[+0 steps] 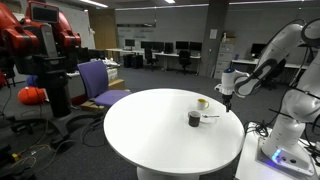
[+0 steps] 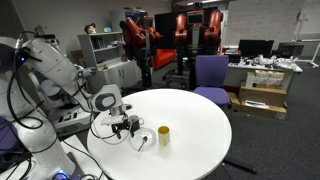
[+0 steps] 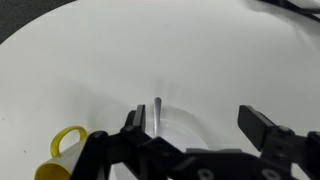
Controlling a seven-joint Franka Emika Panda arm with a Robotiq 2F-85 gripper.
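Note:
My gripper is open, its two dark fingers wide apart and nothing held between them. In exterior view 1 the gripper hangs at the right side of the white table. Below it in the wrist view lies a white plate, partly hidden by the gripper, with a thin silvery handle of a utensil on it. A yellow mug stands at the lower left of that view, cut by the frame. A dark mug sits near the utensil in exterior view 1; the wrist view does not show this mug.
The large white table is mostly clear away from the mugs and plate. A purple chair stands beside it. Dark cables hang near the arm's base. Desks and an office chair are farther back.

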